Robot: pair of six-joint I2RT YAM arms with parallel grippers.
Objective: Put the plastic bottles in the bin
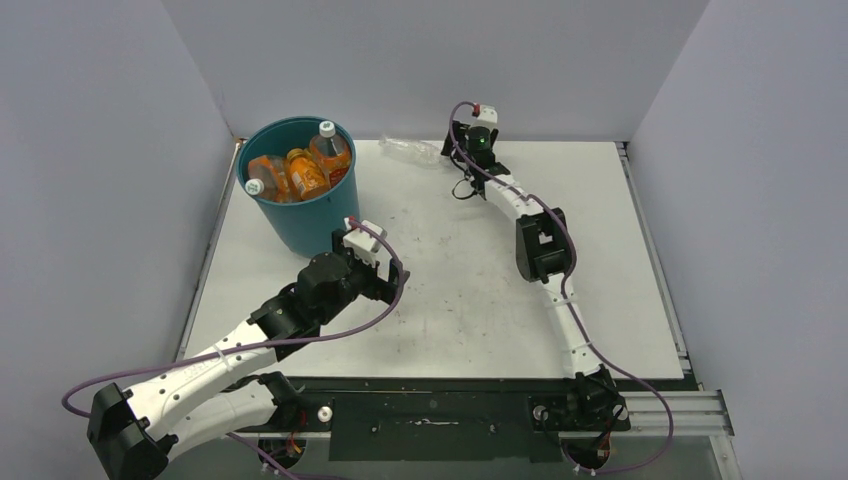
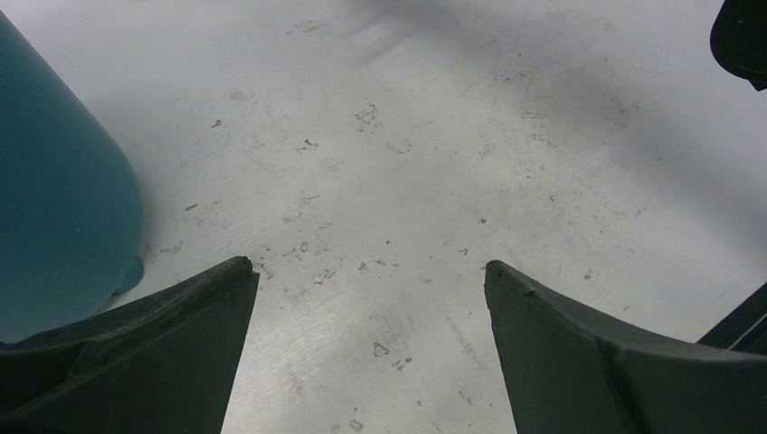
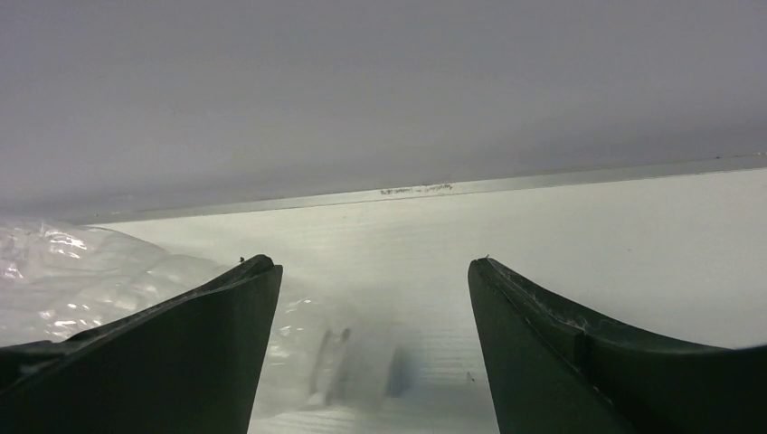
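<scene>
A clear, empty plastic bottle (image 1: 410, 151) lies on its side along the back edge of the table. In the right wrist view the bottle (image 3: 90, 271) enters from the left, passes behind the left finger, and its blurred end shows between the fingers. My right gripper is open beside it, its grip closed on nothing. The teal bin (image 1: 312, 215) stands at the back left, with 3 bottles (image 1: 305, 174) of orange-brown colour inside. Just right of the bin, my left gripper is open over bare table.
Grey walls (image 1: 430, 70) close off the back and both sides, the back one right behind the bottle. The white table's (image 1: 450, 280) middle and right are bare. A purple cable (image 1: 230, 350) runs along each arm.
</scene>
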